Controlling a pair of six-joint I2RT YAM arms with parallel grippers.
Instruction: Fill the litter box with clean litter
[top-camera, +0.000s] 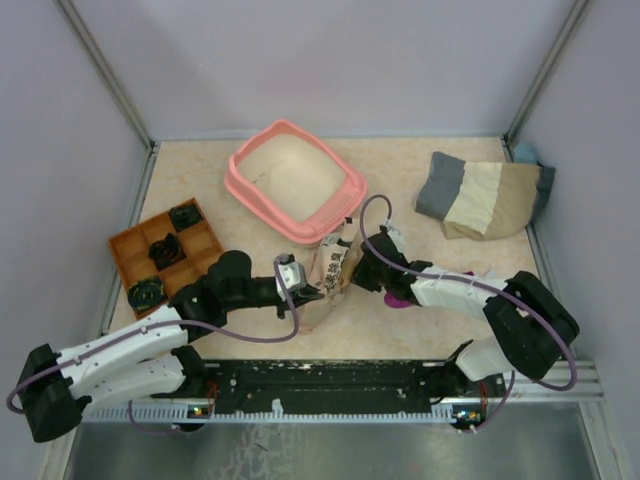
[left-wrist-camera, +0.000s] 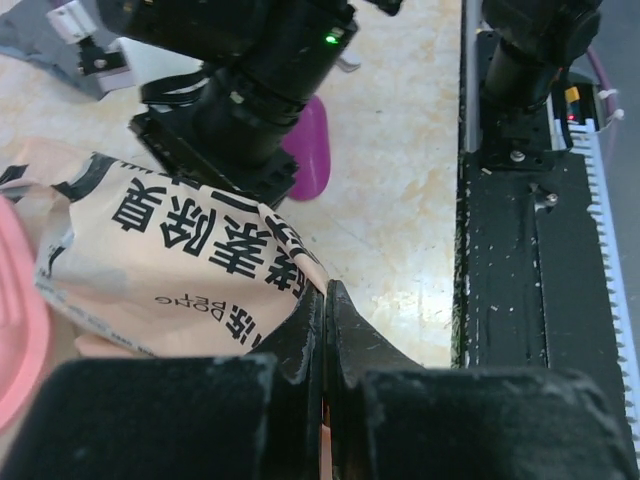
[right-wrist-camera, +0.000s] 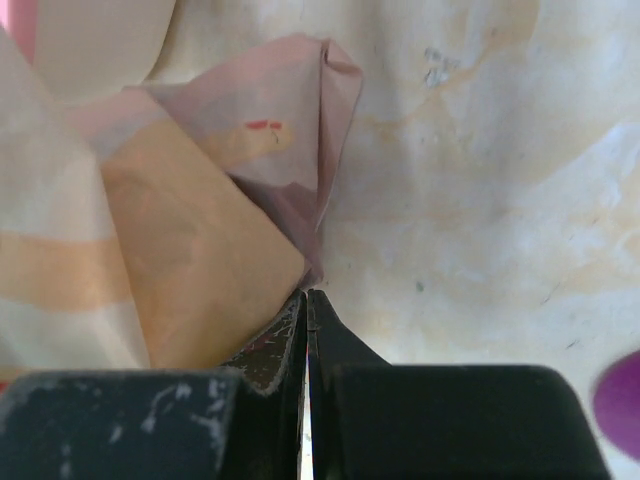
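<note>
The pink litter box (top-camera: 350, 195) stands empty at the back. Below it lies a printed litter bag (top-camera: 335, 255), crumpled, its lettered face in the left wrist view (left-wrist-camera: 190, 260). My left gripper is shut at the bag's edge; whether it pinches that edge is hard to tell. My right gripper is shut beside the bag's folded tan part (right-wrist-camera: 190, 220), with nothing visible between its fingertips. A purple object (left-wrist-camera: 312, 150) lies partly hidden behind the right gripper.
A wooden organizer (top-camera: 140, 250) with black items sits at left. Folded cloths (top-camera: 480, 195) lie at back right. The table between them and the box is clear.
</note>
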